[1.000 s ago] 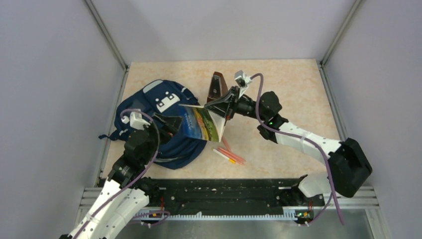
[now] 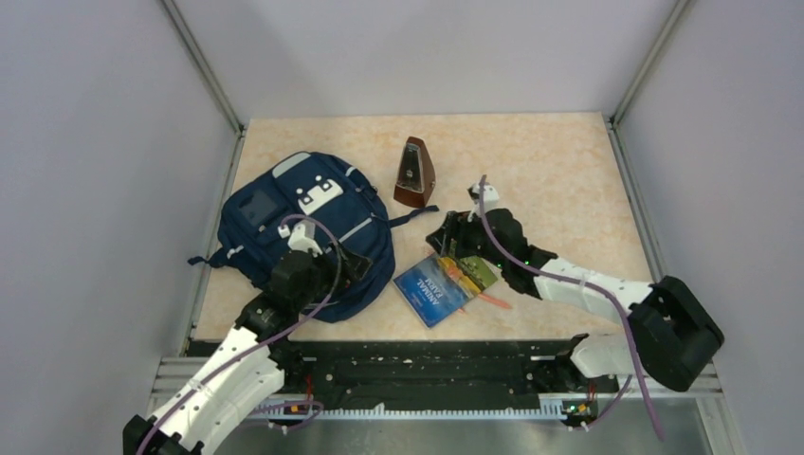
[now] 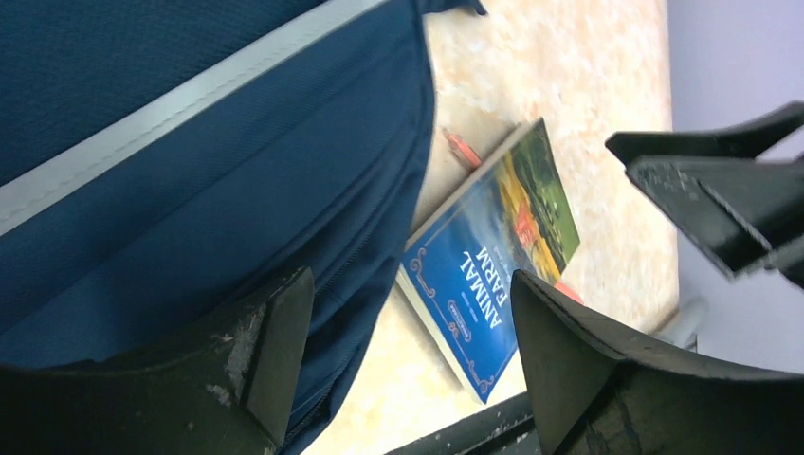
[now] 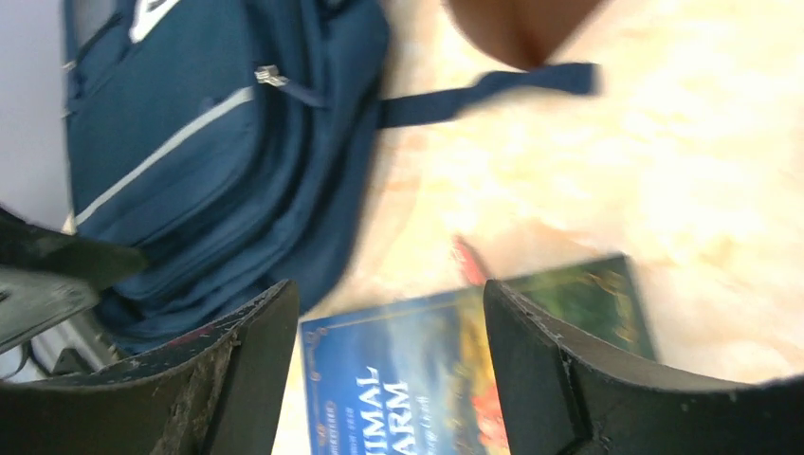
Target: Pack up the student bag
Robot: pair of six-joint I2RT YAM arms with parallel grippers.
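The navy backpack (image 2: 284, 199) lies on the left of the table, its fabric filling much of the left wrist view (image 3: 190, 142). An Animal Farm book (image 2: 427, 294) lies flat on the table right of it, partly over orange pens (image 2: 496, 300); it also shows in the left wrist view (image 3: 474, 294) and right wrist view (image 4: 379, 379). My left gripper (image 2: 346, 265) hangs over the backpack's lower right, fingers apart and empty. My right gripper (image 2: 446, 237) stands open above the book's upper edge, nothing between its fingers.
A brown wooden metronome (image 2: 414, 175) stands at the back, beside the backpack's strap (image 2: 412, 213). The table's back right (image 2: 540, 152) is clear.
The book, held up in my right gripper a second ago, now lies on the table over the pens, released. My right gripper has shifted slightly right; the left has moved right too.
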